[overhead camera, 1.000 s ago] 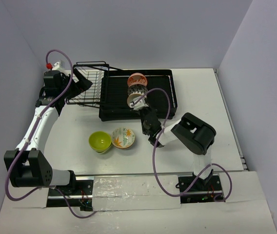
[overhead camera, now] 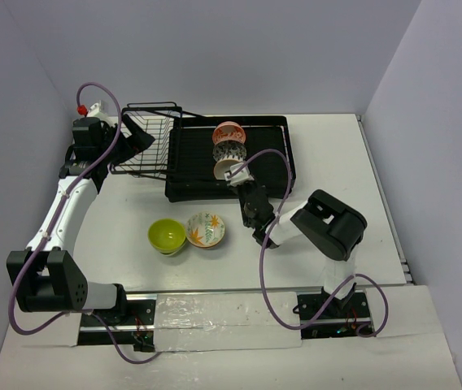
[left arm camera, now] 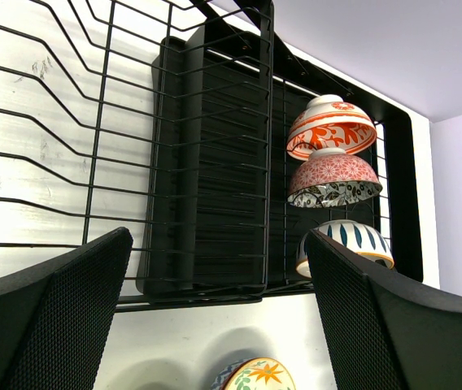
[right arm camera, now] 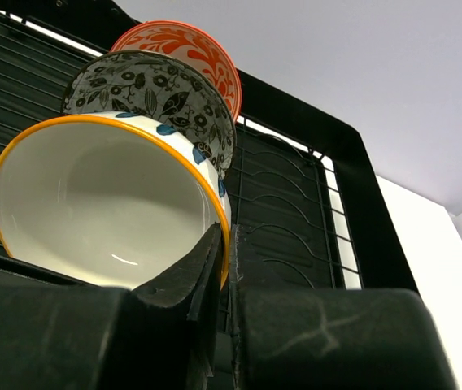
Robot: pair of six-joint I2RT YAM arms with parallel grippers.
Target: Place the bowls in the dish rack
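Observation:
Three bowls stand on edge in the black rack [overhead camera: 190, 154]: an orange one [right arm camera: 207, 57], a black floral one [right arm camera: 141, 85] and, frontmost, a white one with yellow rim [right arm camera: 93, 195]. My right gripper is at the white bowl's right rim, its fingers close around it; whether they grip is unclear. My left gripper [overhead camera: 140, 134] hangs open over the rack's wire left section [left arm camera: 93, 162], holding nothing. Green bowls [overhead camera: 167, 234] and a leaf-patterned bowl [overhead camera: 206, 229] rest on the counter below the rack.
The counter right of the rack [overhead camera: 337, 162] is clear. Walls border the back and sides. The left arm stands along the counter's left side.
My right arm has moved slightly toward the front and right. The left arm and the bowls on the counter look unchanged.

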